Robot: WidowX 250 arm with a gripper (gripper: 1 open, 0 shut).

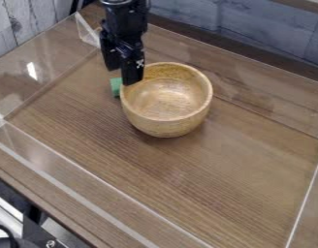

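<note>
A black robot gripper (124, 68) reaches down from the top of the view, just at the upper left rim of a round wooden bowl (169, 108). Its fingers are apart, though small in view. A small green object (116, 87) lies against the bowl's left side, below the gripper, partly hidden by the bowl. The bowl looks empty.
The brown wooden table (213, 184) is otherwise clear around the bowl on the right, front and left. A dark edge runs along the table's left and upper right sides, and cables lie at the lower left corner.
</note>
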